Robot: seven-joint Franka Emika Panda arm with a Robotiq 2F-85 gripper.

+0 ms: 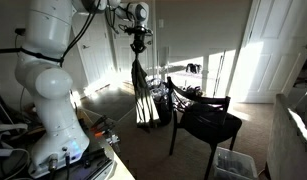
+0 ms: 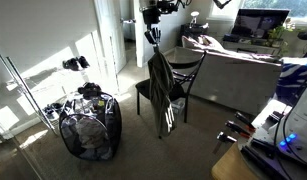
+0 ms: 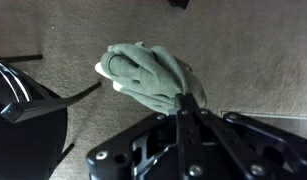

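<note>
A long grey-green cloth hangs in the air from my gripper, which is shut on its upper end. In the second exterior view the gripper is high up, and the cloth dangles in front of the black chair. Seen from the wrist, folds of the cloth spread below the fingertips over the carpet. The pinched part is largely hidden there.
A black mesh hamper with things inside stands on the carpet near the shoes. In the first exterior view, the black chair is to the right of the cloth. A clear bin lies at the lower right.
</note>
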